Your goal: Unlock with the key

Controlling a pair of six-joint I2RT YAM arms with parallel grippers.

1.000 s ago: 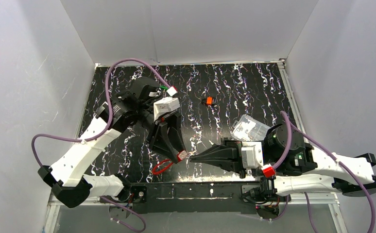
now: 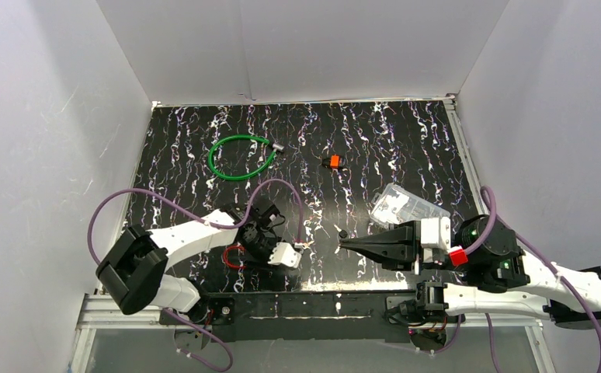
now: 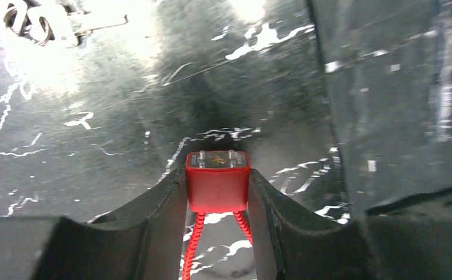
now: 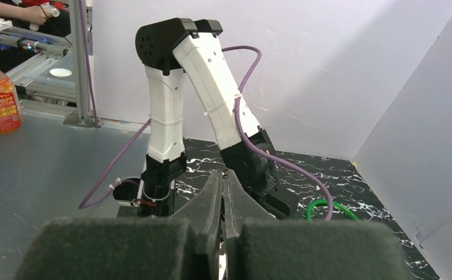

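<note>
My left gripper is shut on the red head of a cable lock (image 3: 218,197), low over the table. The lock's face, with its slot, points away from the gripper, and its red cable (image 2: 228,256) trails behind. In the left wrist view, silver keys on a ring (image 3: 48,26) lie on the table at the upper left, apart from the lock. My right gripper is shut, its fingertips together with nothing visible between them. From above, that right gripper (image 2: 342,242) is over the table, right of the left arm.
A green cable lock (image 2: 243,137) lies at the back left. Further right are a small orange-and-black item (image 2: 334,162) and a clear plastic box (image 2: 410,207). A small black object (image 2: 343,234) sits by the right fingertips. The back of the table is largely free.
From close together at the lock, the grippers have moved apart. The right one shifted right, while the left arm lowered toward the front with the lock. The keys now lie on the table.
</note>
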